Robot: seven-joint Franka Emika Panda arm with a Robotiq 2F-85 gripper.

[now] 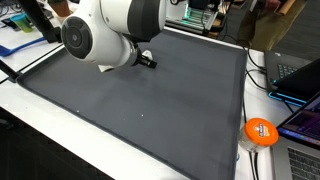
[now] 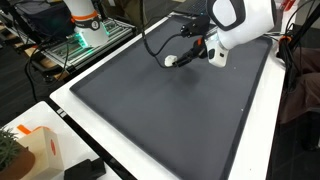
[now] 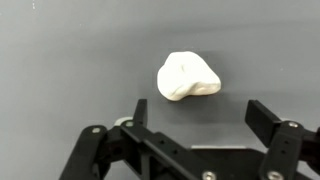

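Note:
A small white rounded lump (image 3: 187,76) lies on the dark grey mat, just beyond the fingertips in the wrist view. In exterior view 2 the same white lump (image 2: 169,61) sits beside my gripper's tip, and in exterior view 1 the lump (image 1: 147,54) is partly covered by the gripper. My gripper stands open, its black fingers wide apart at the lower edge of the wrist view. Nothing of the white lump is between them. Something pale, partly hidden, shows behind the gripper body low in the wrist view; I cannot tell what it is.
Most of the grey mat (image 1: 175,110) is bare. An orange-lidded tub (image 1: 261,132) and laptops (image 1: 296,85) stand off its right side. A potted cactus (image 2: 14,155) is at the near left of exterior view 2. A second robot arm (image 2: 88,22) is beyond the mat.

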